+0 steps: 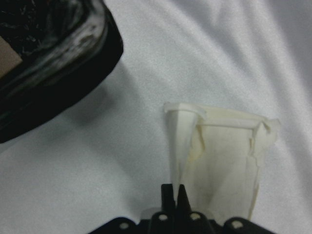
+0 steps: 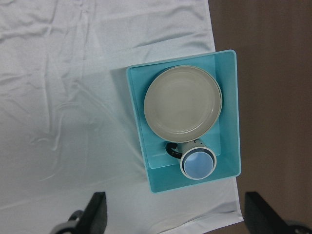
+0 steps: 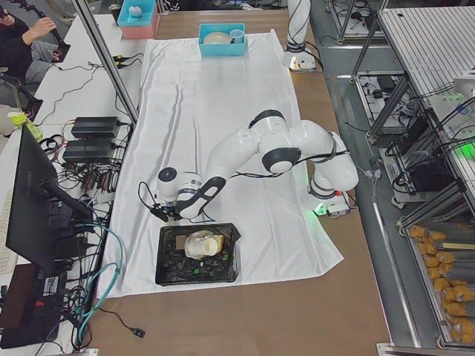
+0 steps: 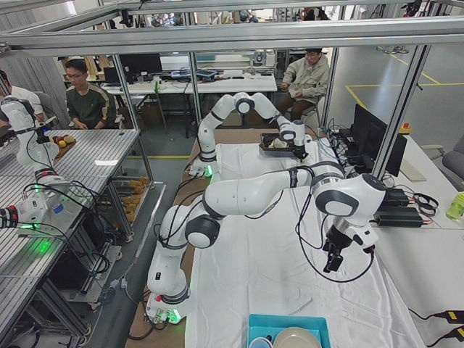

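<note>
In the left wrist view my left gripper is shut on a crumpled cream paper piece (image 1: 224, 161), which hangs over the white cloth beside a black-lined bin (image 1: 92, 58). The bin (image 3: 162, 256) holds a pale cup and crumpled wrapping in the camera left view. In the right wrist view my right gripper stands open, empty, over the cloth near a teal tray (image 2: 134, 92) holding a beige plate (image 2: 183, 102) and a mug (image 2: 197, 165).
A monitor (image 3: 30, 208), power units and cables crowd the table left of the cloth. The middle of the cloth (image 4: 268, 261) is largely free.
</note>
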